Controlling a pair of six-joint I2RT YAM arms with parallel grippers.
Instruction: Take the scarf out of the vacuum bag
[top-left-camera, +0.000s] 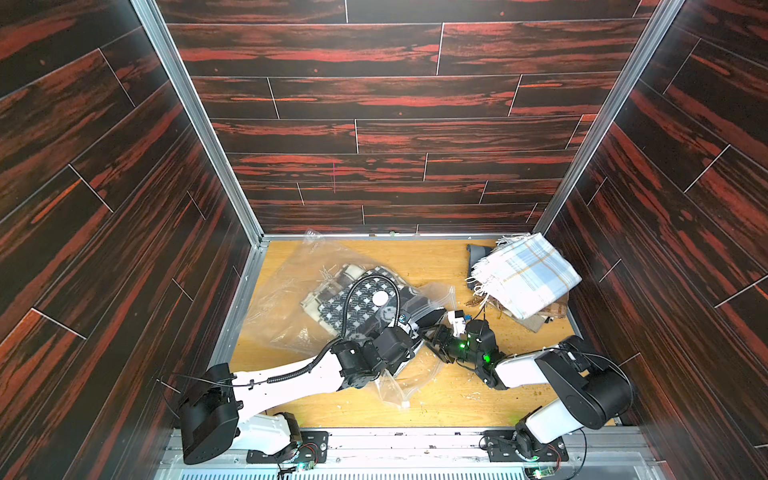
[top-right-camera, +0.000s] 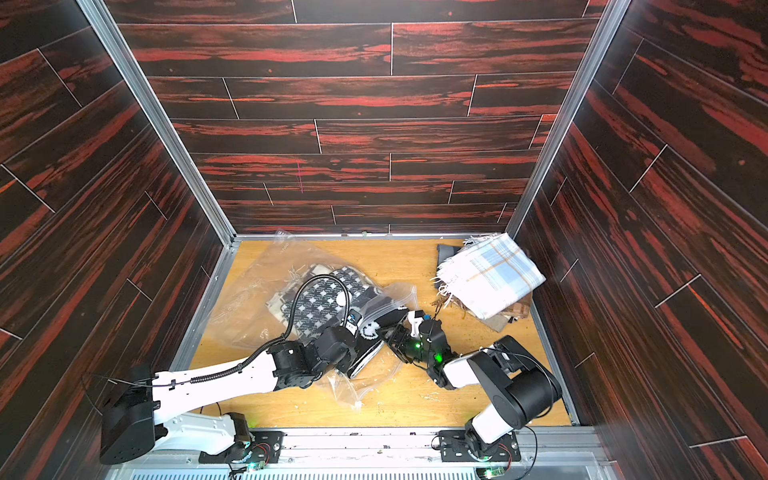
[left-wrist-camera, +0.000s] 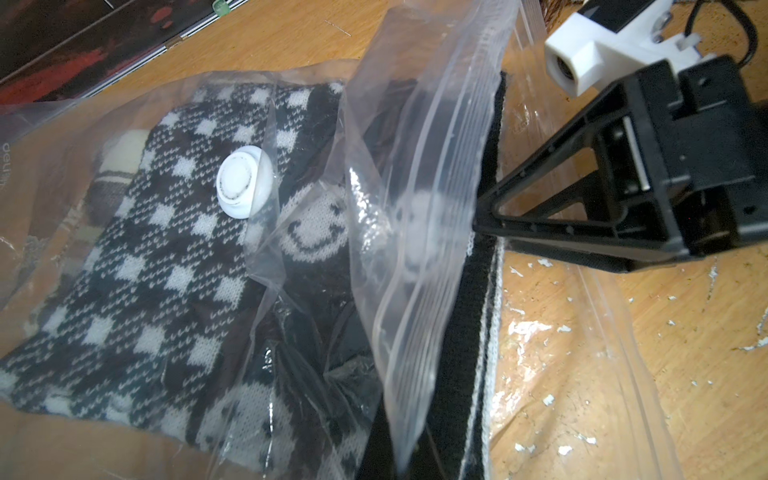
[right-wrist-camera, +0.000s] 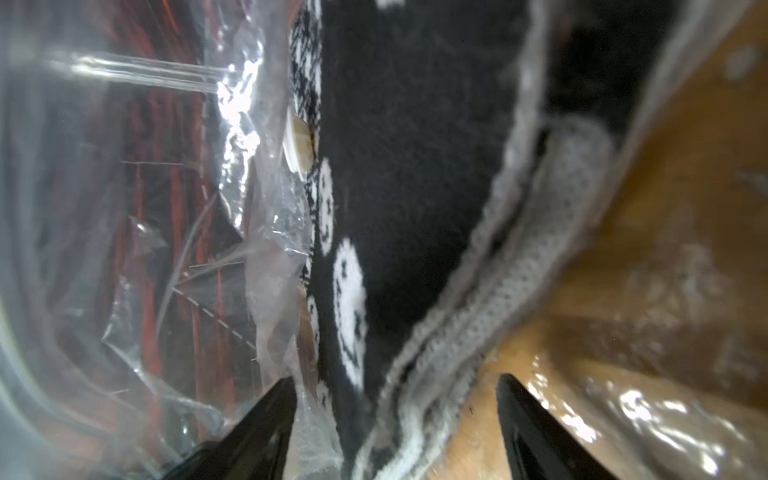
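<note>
A clear zip bag (top-left-camera: 280, 312) with a white valve (left-wrist-camera: 244, 180) holds checked black-and-white knit scarves (left-wrist-camera: 160, 264). A black scarf edge with white trim (right-wrist-camera: 448, 304) shows at the bag's mouth (left-wrist-camera: 424, 200). My left gripper (top-left-camera: 404, 340) is over the mouth, its fingertips hidden in the top views and not clearly seen in its wrist view. My right gripper reaches to that edge from the right, fingers apart either side of the trim; whether it touches the cloth is unclear.
A pile of folded scarves (top-left-camera: 524, 276), a pale plaid one on top, lies at the back right. Dark panelled walls enclose the wooden table (top-left-camera: 432, 256); its back middle is clear.
</note>
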